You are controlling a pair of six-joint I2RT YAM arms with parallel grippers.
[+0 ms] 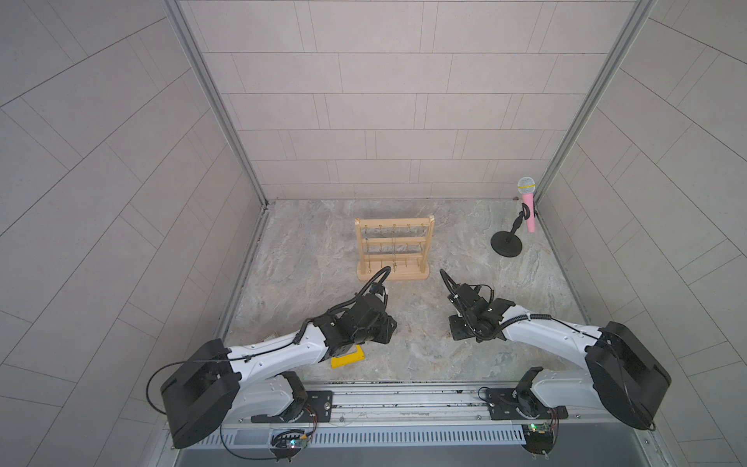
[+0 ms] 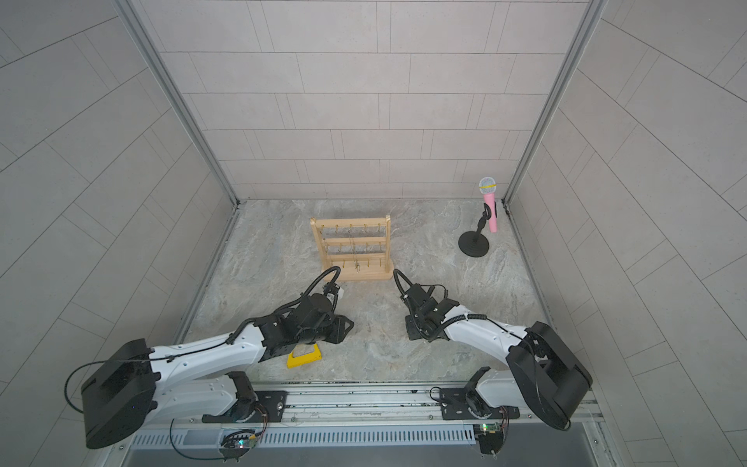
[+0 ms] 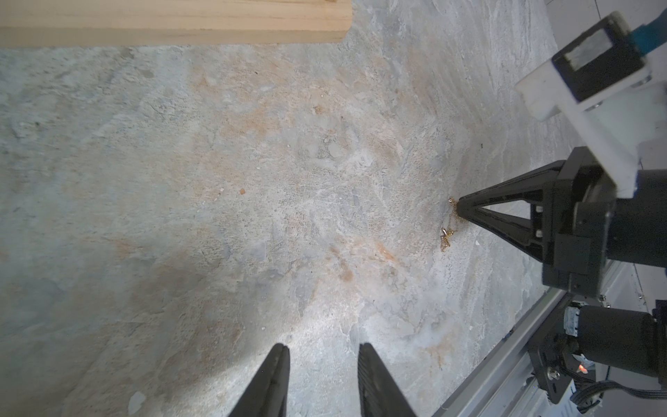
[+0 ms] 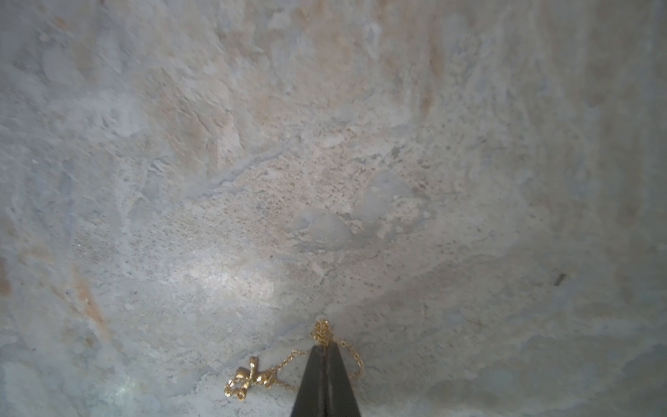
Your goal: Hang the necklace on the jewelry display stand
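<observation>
A thin gold necklace (image 4: 278,365) is gathered in a small bunch at the tips of my right gripper, which is shut on its chain. Its end pieces (image 3: 445,238) hang or lie to one side of the tips, close to the table; contact with the table is hard to judge. My left gripper is part open above bare table, with nothing between its fingers. The wooden jewelry display stand (image 1: 394,241), with rows of small hooks, stands upright beyond both grippers; its base edge (image 3: 173,34) shows in the left wrist view.
A yellow object (image 1: 347,357) lies under the left arm. At the back right stands a black round-based holder (image 1: 506,243) with a pink microphone (image 1: 528,204). Table between the arms and in front of the stand is clear.
</observation>
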